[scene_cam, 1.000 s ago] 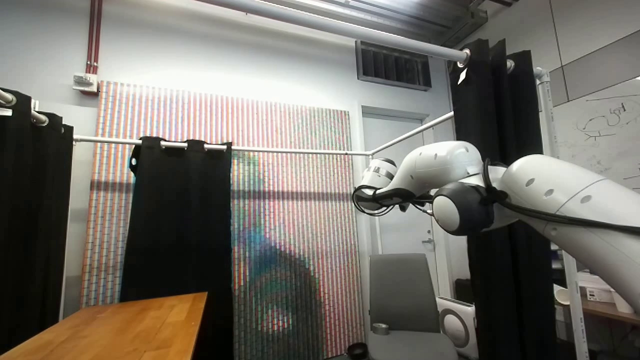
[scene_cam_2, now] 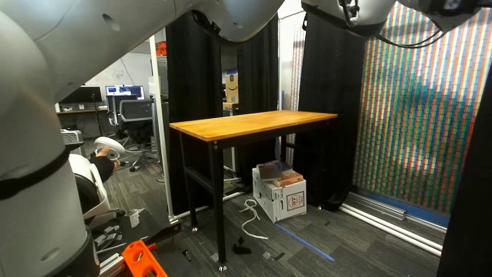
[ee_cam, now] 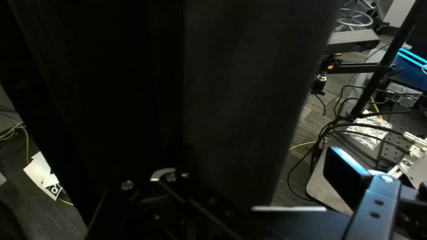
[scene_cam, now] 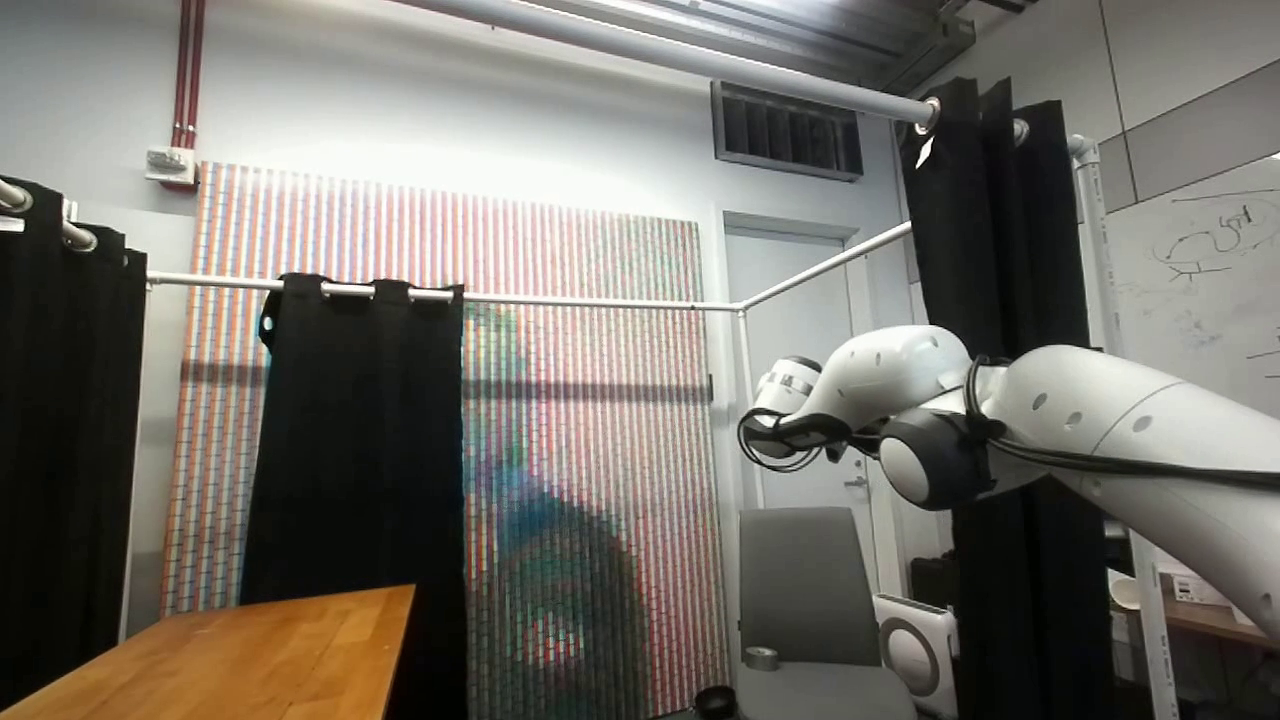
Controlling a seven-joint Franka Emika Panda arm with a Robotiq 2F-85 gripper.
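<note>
My gripper shows along the lower edge of the wrist view, open, with no object between its fingers. Its right finger (ee_cam: 346,176) catches blue light, while the left one is mostly lost in the dark. Beyond it a black curtain (ee_cam: 248,92) fills the middle of that view. The white arm (scene_cam: 894,360) reaches in from the right in exterior view 1, well above the floor and away from the table; the gripper itself is hidden there. No object is held.
A bare wooden table (scene_cam_2: 258,122) stands clear of the arm. Beneath it sits a white box (scene_cam_2: 286,203) with smaller boxes on top. A grey chair (scene_cam: 810,588) holds a roll of tape (scene_cam: 761,658). Cables (ee_cam: 332,128) and equipment lie right of the curtain.
In exterior view 1 the arm has shifted right and sunk a little. The black curtain behind it hangs slightly differently at its lower part. The table and chair have stayed put.
</note>
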